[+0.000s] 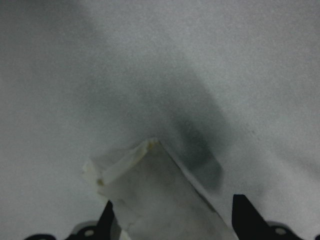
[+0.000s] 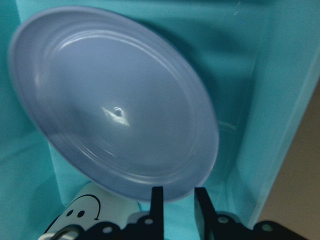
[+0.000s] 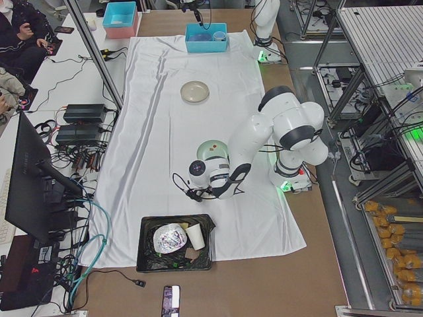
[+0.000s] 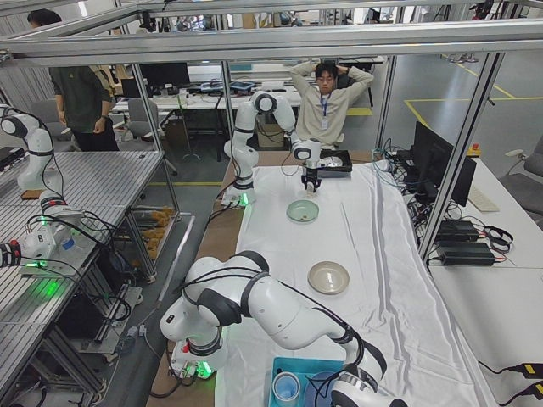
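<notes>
My left gripper is low over the white cloth (image 3: pixel 152 132), open around a pale crumpled paper piece (image 1: pixel 155 185) that lies between its fingertips. My right gripper hangs over the blue bin (image 2: pixel 280 90), its fingers apart, above the rim of a blue plate (image 2: pixel 115 100). A white cup with a drawn smiley face (image 2: pixel 100 210) lies in that bin. A green plate (image 4: pixel 303 210) and a beige plate (image 3: pixel 195 91) sit on the cloth.
A black-lined tray (image 3: pixel 152 261) holding foil and other rubbish stands at the near end of the cloth. A phone (image 3: pixel 170 301) lies beside it. The cloth's left half is clear except for the tray at its near end.
</notes>
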